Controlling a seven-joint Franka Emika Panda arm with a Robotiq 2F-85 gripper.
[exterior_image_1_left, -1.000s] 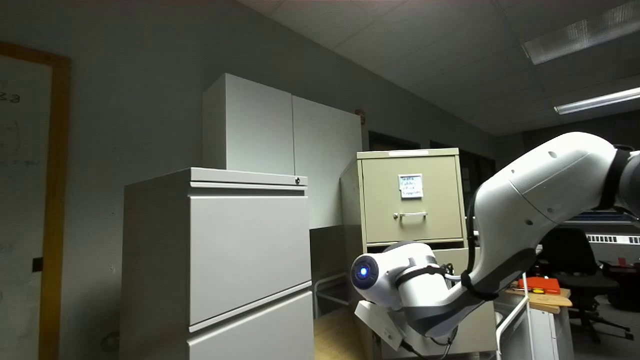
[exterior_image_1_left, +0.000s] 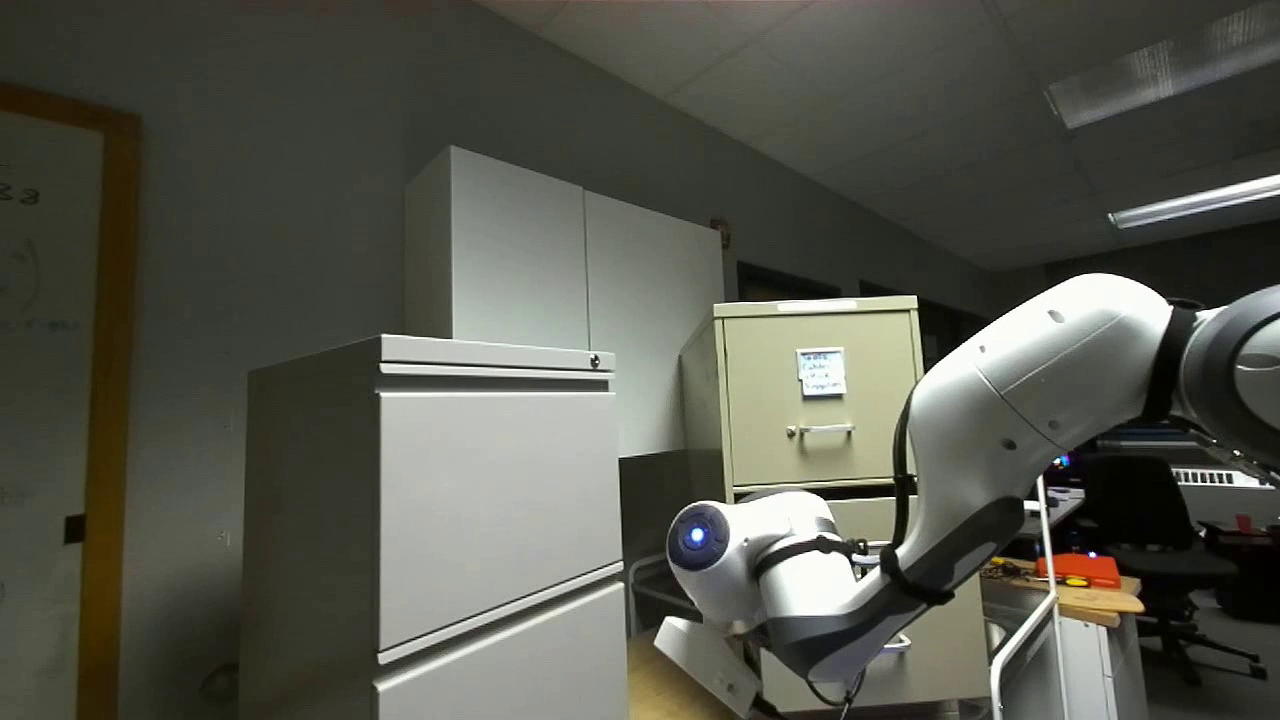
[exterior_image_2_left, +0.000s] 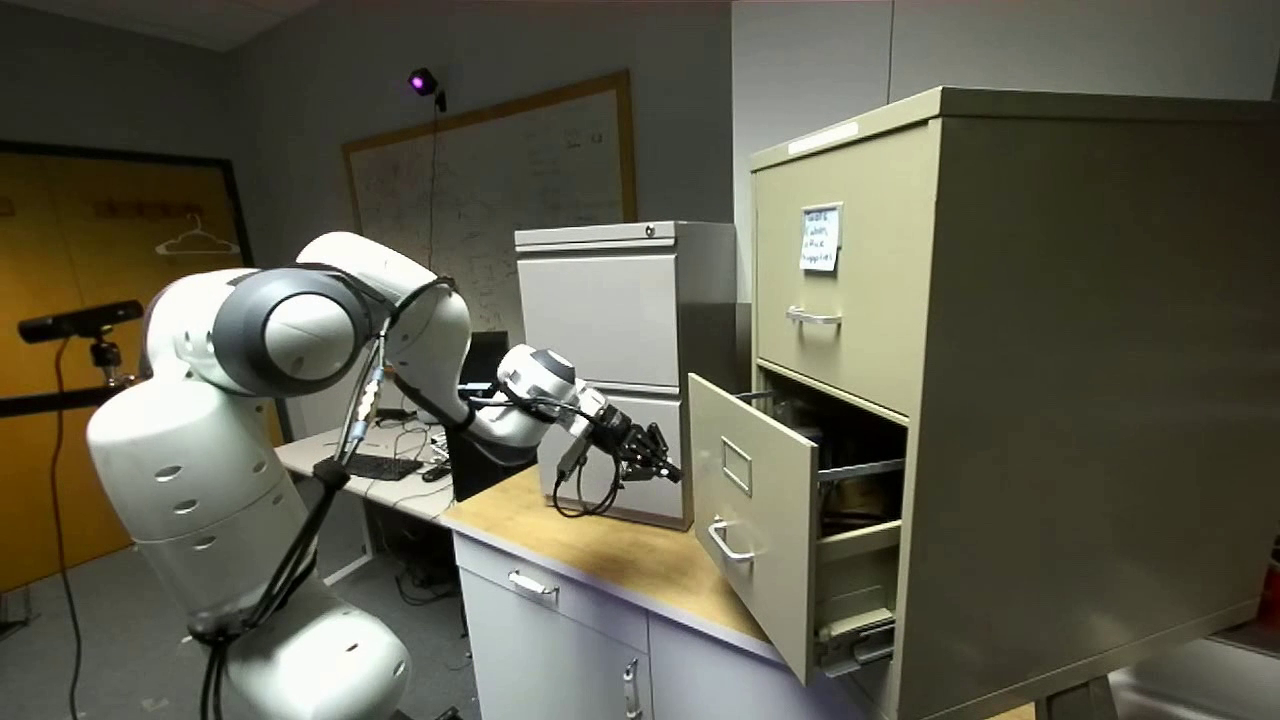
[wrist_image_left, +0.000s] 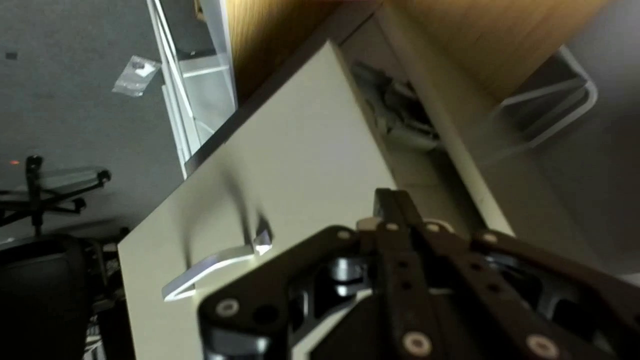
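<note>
The beige filing cabinet's lower drawer (exterior_image_2_left: 756, 498) is pulled part-way out, its front standing clear of the cabinet body. On that front a metal handle (wrist_image_left: 207, 270) shows at the lower left of the wrist view. My gripper is shut, with nothing showing between its fingers. In the second exterior view the gripper (exterior_image_2_left: 674, 473) sits just to the left of the drawer front, above the wooden counter. From the wrist, the fingertips overlap the drawer front's edge; whether they touch it I cannot tell. Dark contents lie inside the drawer.
A grey filing cabinet (exterior_image_2_left: 600, 306) stands behind the arm on the wooden counter (exterior_image_2_left: 576, 546). The closed upper drawer (exterior_image_2_left: 840, 282) carries a handwritten label. A white wire rack (wrist_image_left: 585, 90) is at the wrist view's right. Open floor lies left of the counter.
In the first exterior view, the arm and its wrist have moved left and slightly down, toward the grey cabinet. The drawer still stands part-way out.
</note>
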